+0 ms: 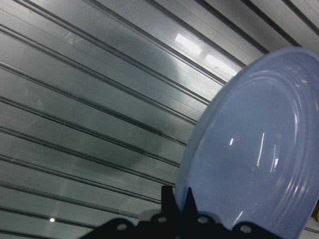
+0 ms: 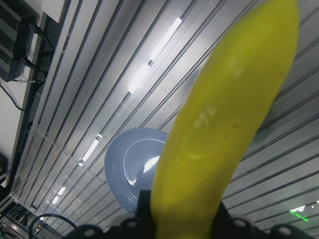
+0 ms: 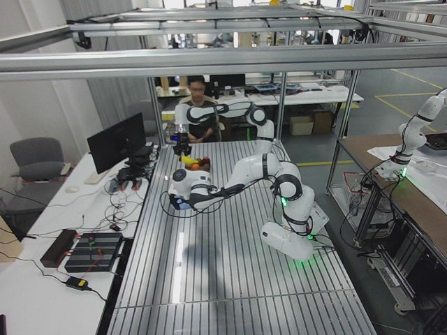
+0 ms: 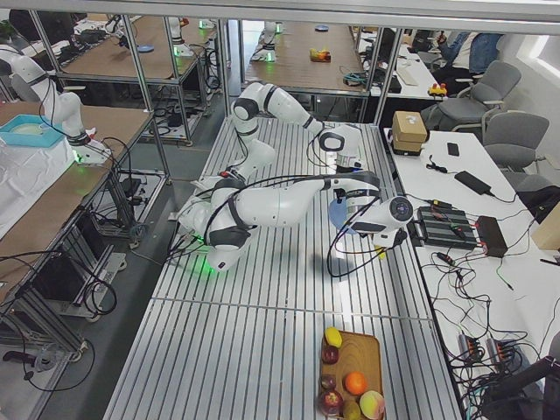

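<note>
My left gripper is shut on the rim of a light blue plate, which is tilted above the slatted metal table; in the camera left view the plate is partly hidden by the arm. My right gripper is shut on a yellow banana, held raised near the far end in the camera left view. The right wrist view shows the plate farther off, beyond the banana.
A wooden tray of fruit, including an orange, lies at one end of the table. A desk with a monitor and cables runs along one side. Much of the table's surface is clear. A person sits beyond the far end.
</note>
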